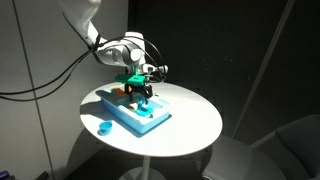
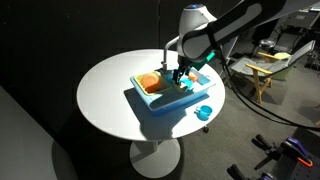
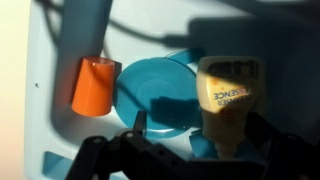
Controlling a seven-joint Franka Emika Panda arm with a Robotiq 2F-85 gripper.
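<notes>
Over a light blue tray on the round table, my gripper stands open, pointing down with its fingers apart. In the wrist view a white bottle with a yellow label lies in the tray near the right finger. A round blue dish lies beside it, partly under the shadow of the gripper. At the left of the tray is an orange cup. No object is seen gripped; the fingers partly hide the lower tray. Exterior view 2 shows the gripper at the tray's far side.
A small blue cup stands on the white table outside the tray, close to the edge. Much of the tabletop beside the tray is bare. A dark chair stands off to the right in exterior view 1.
</notes>
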